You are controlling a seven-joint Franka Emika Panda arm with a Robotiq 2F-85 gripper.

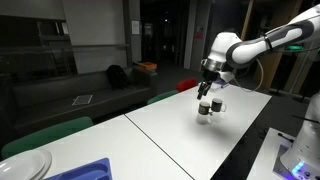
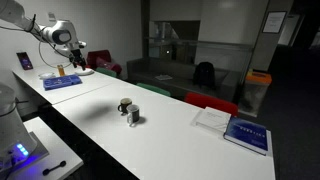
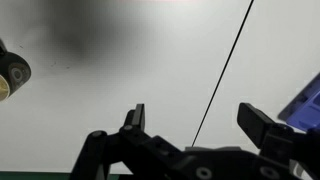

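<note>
My gripper stands open, its two dark fingers wide apart with only white tabletop showing beyond them. In exterior view 1 the gripper (image 1: 206, 90) is high above the table, overlapping the mugs in the picture; in exterior view 2 it (image 2: 82, 48) hangs at the far left, well away from them. A dark mug (image 2: 125, 105) and a lighter mug with a dark pattern (image 2: 133, 117) stand close together on the white table. At the left edge of the wrist view, part of a dark mug (image 3: 15, 70) shows.
A blue tray (image 2: 61, 83) lies at the table's far left end, near white plates (image 2: 84, 71) and an orange container (image 2: 61, 71). White papers (image 2: 212, 119) and a blue book (image 2: 247, 134) lie at the right end. Much of the tabletop (image 2: 190, 155) is bare.
</note>
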